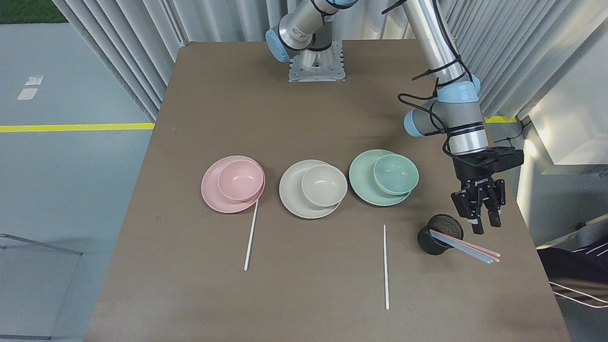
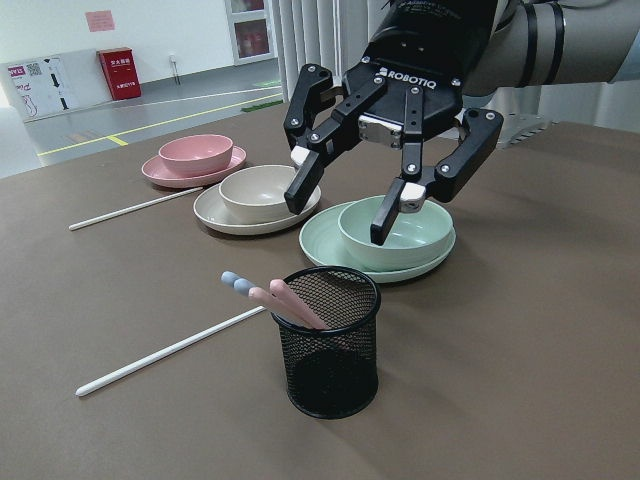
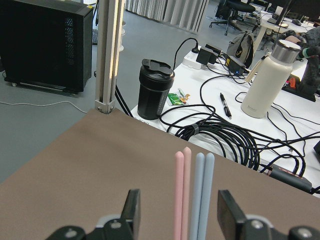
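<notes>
My gripper (image 1: 482, 216) stands open above a black mesh pen holder (image 2: 330, 370), which holds pink chopsticks (image 3: 181, 195) and light blue chopsticks (image 3: 202, 195), tilted toward the table's right edge. Nothing shows between the fingertips in the left view; in the wrist view the chopsticks appear between the two fingers, lower than or beyond them. A white chopstick (image 1: 385, 268) lies on the table left of the holder, and another white chopstick (image 1: 251, 239) lies beside the pink plate.
Along the middle sit a pink bowl (image 1: 240, 177) on its plate, a white bowl (image 1: 323, 183) on a white plate, and a green bowl (image 1: 395, 172) on a green plate. The front of the table is mostly clear. A white desk (image 3: 215, 95) with cables is beyond the edge.
</notes>
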